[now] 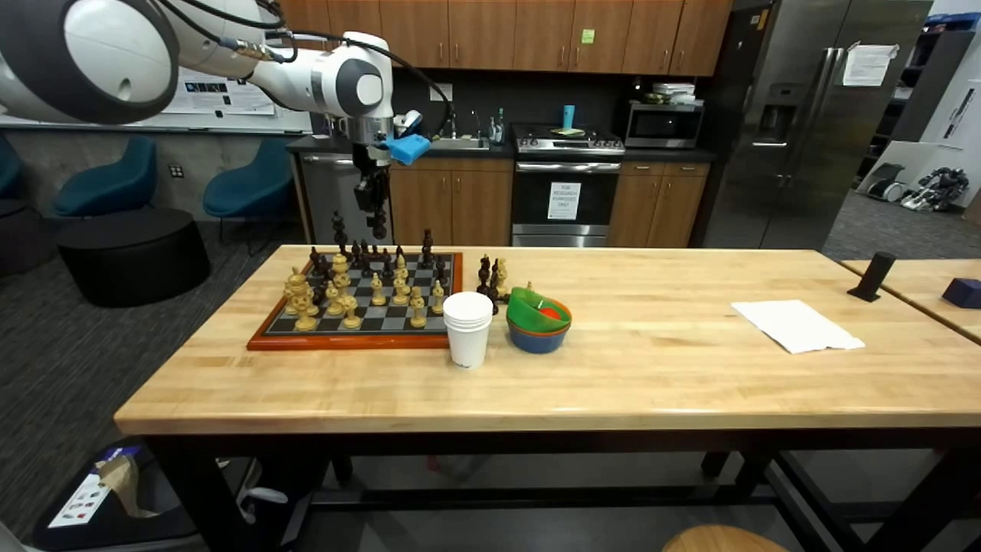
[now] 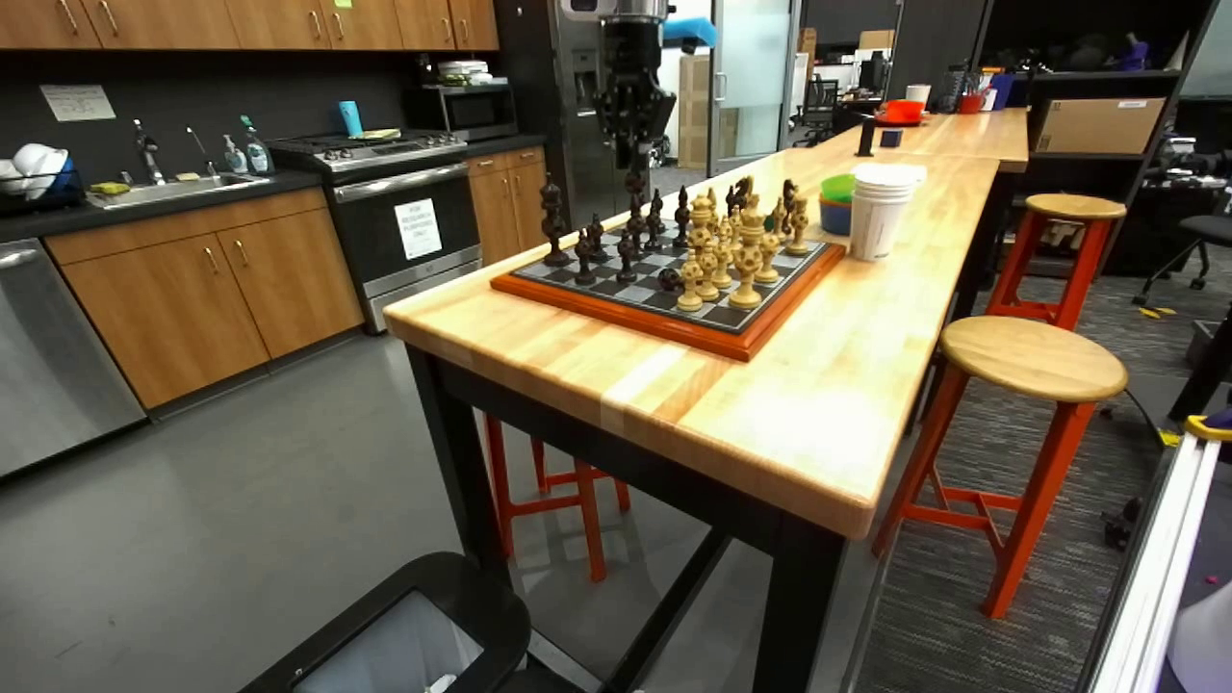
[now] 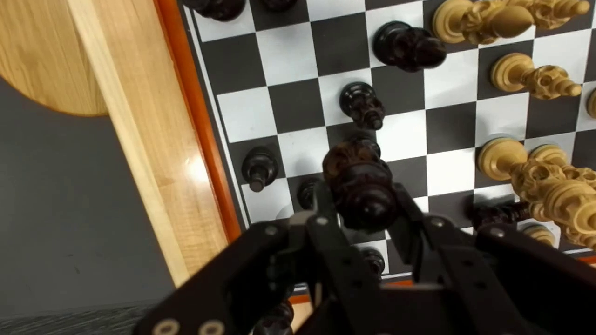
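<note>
A dark brown chess piece (image 3: 366, 192) is clasped between the fingers of my gripper (image 1: 374, 195), which is shut on it. In the wrist view the piece hangs above the board and hides some squares and part of a dark piece beneath. The chessboard (image 1: 397, 341), with its red-brown border, lies at the table's left end. Dark pieces (image 3: 362, 104) and light pieces (image 3: 508, 159) stand on it. One dark piece (image 3: 500, 213) lies on its side beside light ones. In exterior view 2 my gripper (image 2: 630, 144) is over the board's far side.
White stacked cups (image 1: 468, 331) stand at the board's right front corner, with green and blue bowls (image 1: 538, 339) beside them. A few chess pieces (image 1: 493, 280) stand off the board behind these. Paper (image 1: 798, 326) lies farther right; much of the table is bare.
</note>
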